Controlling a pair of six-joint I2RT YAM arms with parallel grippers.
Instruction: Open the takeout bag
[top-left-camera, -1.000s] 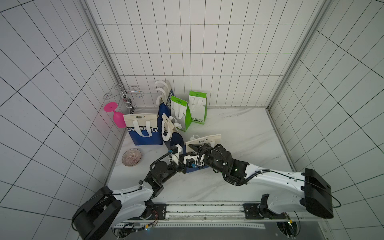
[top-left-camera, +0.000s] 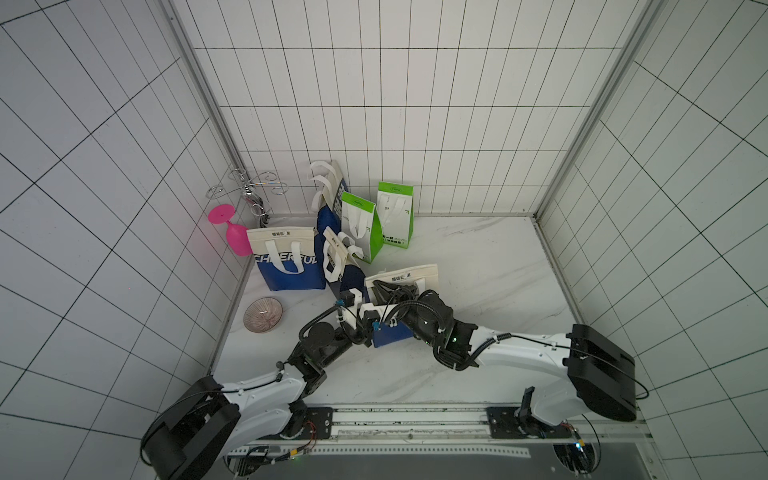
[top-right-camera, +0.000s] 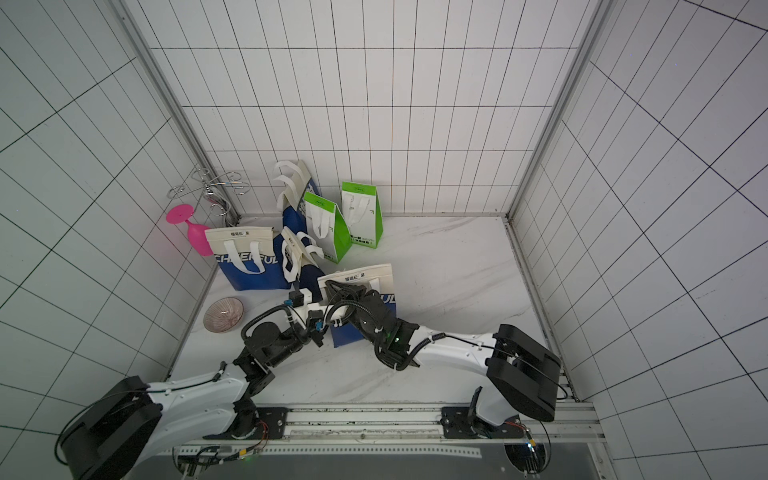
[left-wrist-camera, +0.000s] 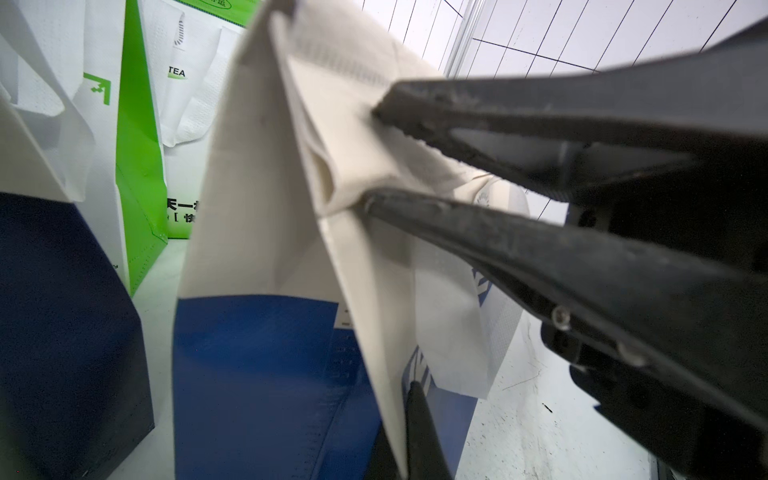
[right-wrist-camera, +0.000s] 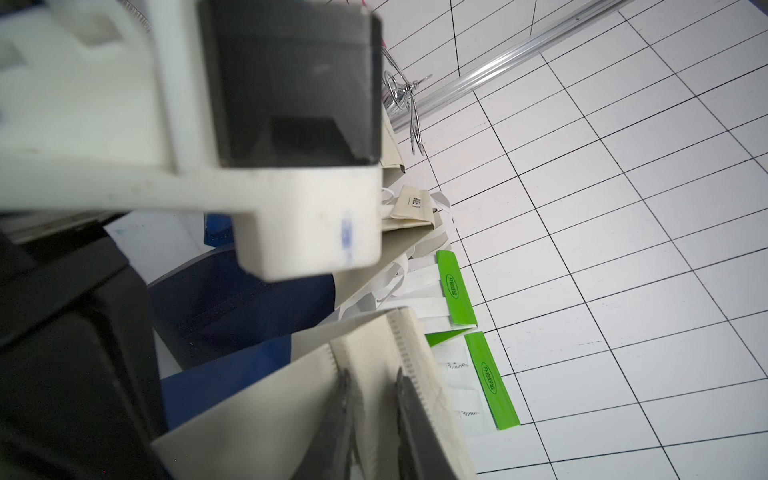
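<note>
The takeout bag (top-left-camera: 422, 273), cream above and blue below, stands upright at the table's middle, partly hidden by both arms in the top views. Its folded cream top (left-wrist-camera: 344, 88) fills the middle of the left wrist view. Low in that view, my left gripper is shut with the bag's thin side edge between its fingers. My right gripper straddles the top fold of the bag; its two fingers (right-wrist-camera: 412, 424) stand apart, cream material between them. The left wrist view also shows those fingertips separated at the bag's top.
More blue-and-cream bags (top-left-camera: 289, 268) crowd the left, one close beside this bag. Green-and-white bags (top-left-camera: 395, 214) stand behind. A round dish (top-left-camera: 263, 315), a pink watering can (top-left-camera: 237, 237) and a wire rack (top-left-camera: 248, 188) are at far left. The table's right side is clear.
My right arm has shifted left, its gripper coming further over the bag's top. The bag's top has leaned slightly left. My left arm has barely moved.
</note>
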